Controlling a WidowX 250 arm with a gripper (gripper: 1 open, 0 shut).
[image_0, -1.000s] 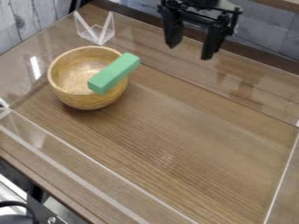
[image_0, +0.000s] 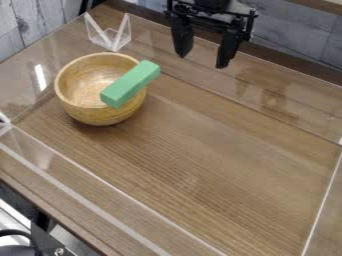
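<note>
A wooden bowl (image_0: 83, 80) sits at the upper left of the table, with a green block (image_0: 130, 85) leaning on its right rim, partly over the bowl. At the top centre my gripper (image_0: 206, 50) hangs in dark shapes, to the right of and above the bowl, apart from it. It is open, its two dark fingers well apart.
A small clear plastic object (image_0: 107, 32) stands behind the bowl at the back left. The middle and front of the wooden table (image_0: 214, 170) are clear.
The arm and gripper have shifted left along the back of the table. The bowl and green block have not moved.
</note>
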